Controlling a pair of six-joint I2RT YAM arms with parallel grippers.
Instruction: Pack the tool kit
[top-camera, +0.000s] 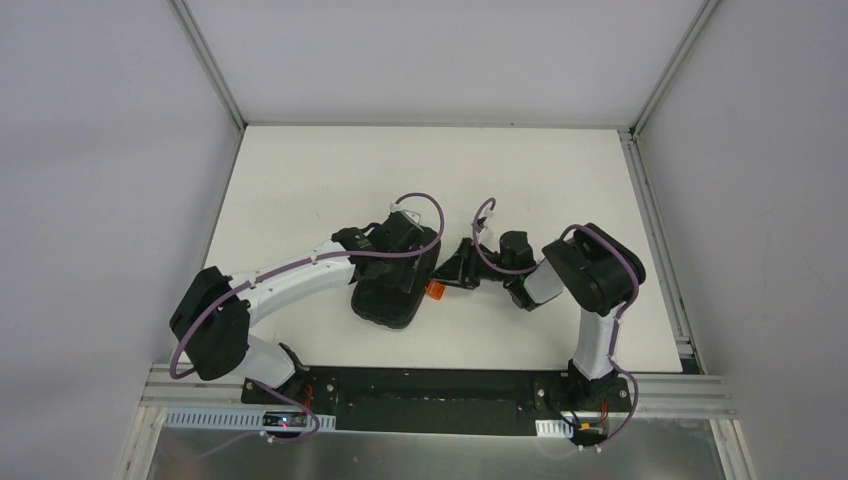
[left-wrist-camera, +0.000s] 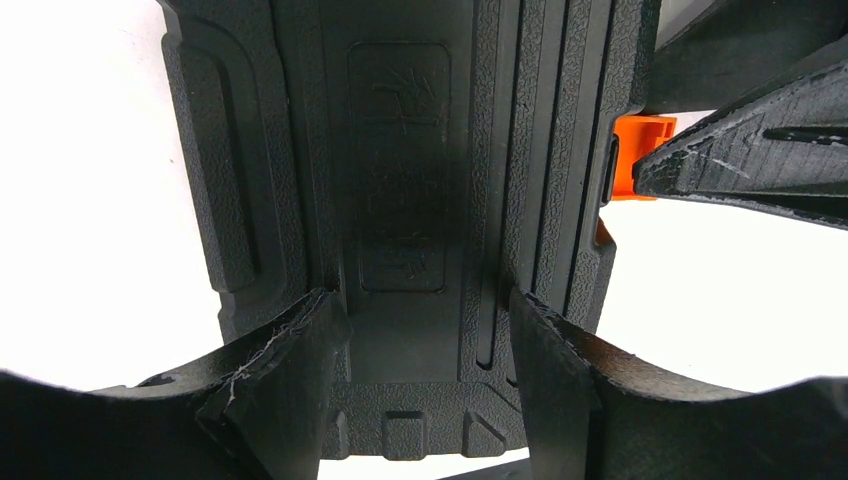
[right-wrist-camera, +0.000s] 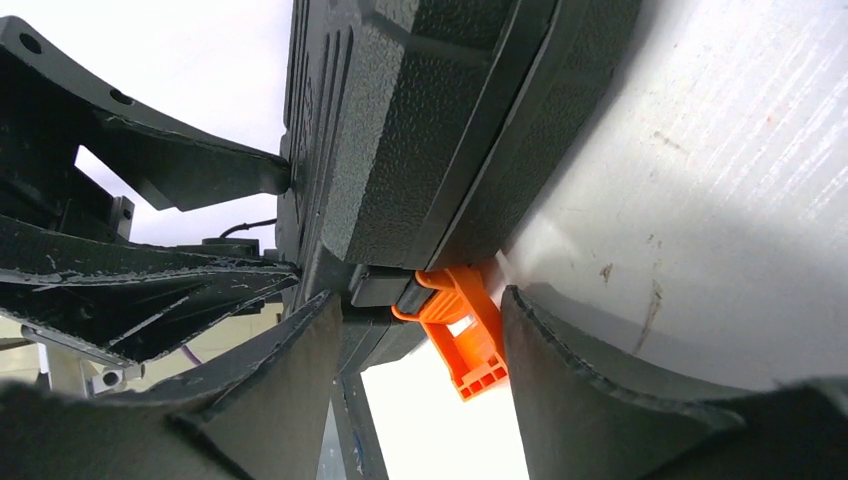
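A black tool case (top-camera: 385, 305) lies closed at the table's middle, with an orange latch (top-camera: 436, 290) sticking out from its right side. My left gripper is over the case's top, fingertips resting on it; whether it grips anything is hard to see. My right gripper sits low at the case's right side, fingers part open on either side of the orange latch (right-wrist-camera: 475, 345), the right fingertip against or very near it.
The white tabletop (top-camera: 500, 170) is clear behind and around the case. Both arms are close together over the middle, their gripper housings near each other at the case's right edge.
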